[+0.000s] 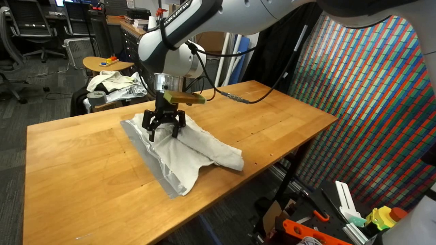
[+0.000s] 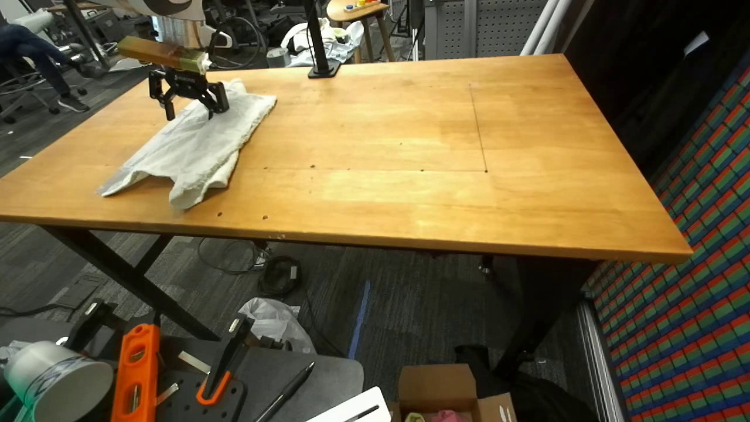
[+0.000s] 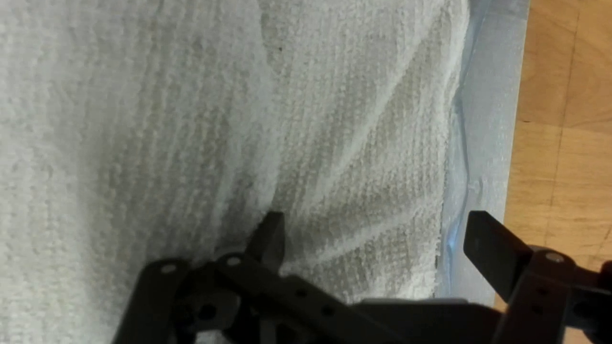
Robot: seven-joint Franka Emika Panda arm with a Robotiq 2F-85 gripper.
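Observation:
A whitish towel (image 1: 184,151) lies on the wooden table, creased and partly folded over, one corner near the front edge. Grey tape (image 1: 141,147) runs along its left side in exterior view 1. Above the towel's back part stands my gripper (image 1: 163,138), pointing down and open. In the wrist view its fingers (image 3: 497,243) are wide apart: one is over the cloth, the other over the tape strip (image 3: 487,132). No cloth shows pinched between them. Whether the fingertips touch the towel, I cannot tell.
The table (image 2: 394,140) is bare to the right of the towel in exterior view 2. A black stand (image 2: 323,69) is at its back edge. Tools and an orange level (image 2: 135,373) lie on a separate surface in front.

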